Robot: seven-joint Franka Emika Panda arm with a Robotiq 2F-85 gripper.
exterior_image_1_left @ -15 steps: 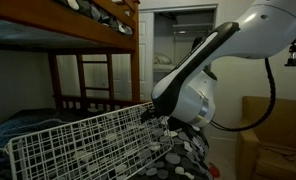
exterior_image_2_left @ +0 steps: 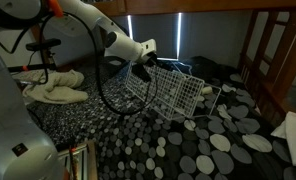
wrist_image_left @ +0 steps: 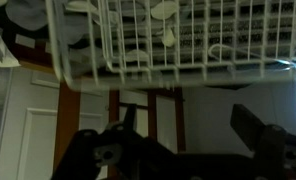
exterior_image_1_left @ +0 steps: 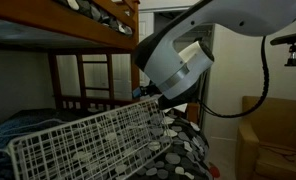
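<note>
A long white wire basket (exterior_image_1_left: 88, 145) lies on a bed with a dark cover of grey and white dots; its mesh also shows as the wire basket (exterior_image_2_left: 176, 92) in exterior view 2. My gripper is open in the wrist view, its dark fingers wide apart with nothing between them. The basket's rim (wrist_image_left: 188, 75) crosses that view beyond the fingertips. In exterior view 1 the gripper (exterior_image_1_left: 148, 92) is by the basket's far end, partly lost against dark shapes. Whether it touches the wire cannot be told.
A wooden bunk bed (exterior_image_1_left: 93, 72) with a ladder stands behind, its upper deck overhead. A tan armchair (exterior_image_1_left: 273, 135) is at the right. White cloth (exterior_image_2_left: 293, 135) lies at the bed's right. The dotted bedding (exterior_image_2_left: 203, 150) in front of the basket is largely clear.
My arm's wrist has risen and shifted a little left in exterior view 1, tilting as it moved. The basket looks unmoved.
</note>
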